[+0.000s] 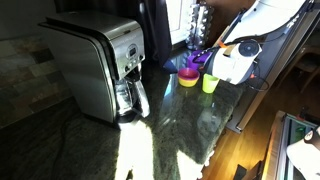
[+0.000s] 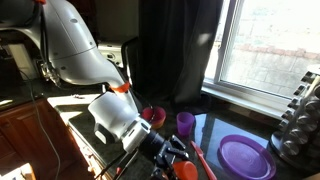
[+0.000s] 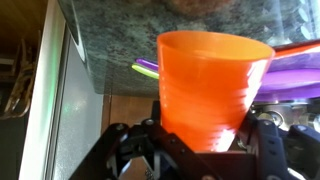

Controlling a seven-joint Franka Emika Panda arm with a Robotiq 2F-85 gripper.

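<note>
An orange cup fills the middle of the wrist view, with my gripper shut on it. The dark fingers lie on either side of its lower part. From the second exterior view, the same orange cup shows at the bottom, beside the dark gripper. The white arm reaches in over the right end of the counter in the first exterior view, where the orange cup cannot be made out.
A green cup, a red and yellow bowl and a purple cup stand nearby. A purple plate lies by the window. A coffee maker occupies the counter's left; the dark counter in front is clear.
</note>
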